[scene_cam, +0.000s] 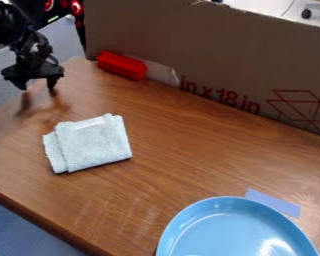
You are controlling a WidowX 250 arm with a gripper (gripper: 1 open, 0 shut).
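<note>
A black gripper (39, 84) hangs over the table's far left edge, fingers pointing down and apparently parted, with nothing visible between them. A folded white cloth (88, 143) lies on the wooden table (176, 170) below and right of it, apart from it. A red object (121, 65) lies at the back against the cardboard. A light blue plate (234, 235) sits at the front right, partly out of frame.
A large cardboard panel (216, 50) walls off the back of the table. A strip of blue tape (272, 202) is beside the plate. The middle of the table is clear.
</note>
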